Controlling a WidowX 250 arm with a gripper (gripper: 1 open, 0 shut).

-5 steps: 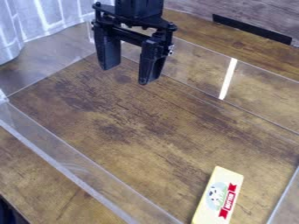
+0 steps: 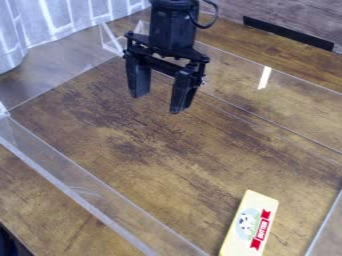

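My black gripper [image 2: 160, 82] hangs over the upper middle of the wooden surface, its two fingers wide apart with nothing between them. A pale yellow packet [image 2: 246, 234] with a red label and a small printed figure lies flat at the lower right, well apart from the gripper.
Clear plastic walls [image 2: 94, 186] border the wooden work area [image 2: 147, 160] on several sides. A white curtain [image 2: 40, 25] hangs at the upper left, and a dark slot [image 2: 267, 30] runs along the back. The middle of the wooden surface is clear.
My gripper has moved slightly, ending a little to the right and lower in the view than a second ago. The packet has not moved.
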